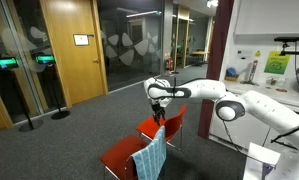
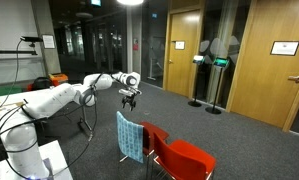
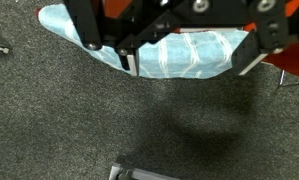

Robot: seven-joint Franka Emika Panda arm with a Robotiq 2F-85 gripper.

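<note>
A light blue towel with white stripes (image 1: 150, 158) hangs over the back of a red chair. From the other exterior side, the towel (image 2: 130, 137) drapes down that chair's back. My gripper is open, its fingers far apart with nothing held. In the wrist view the towel (image 3: 179, 55) runs across behind the fingers, over the red chair. Exterior view 1 shows the gripper (image 1: 157, 120) pointing down in the air, above the chairs; whether it touches anything is hard to tell.
Another red chair (image 2: 183, 160) stands beside the towel's chair. A dark carpet (image 1: 59, 150) lies open toward the doors. White cabinets and a counter (image 1: 251, 90) stand at the right. Two posts with green screens (image 1: 45, 60) stand at the back wall.
</note>
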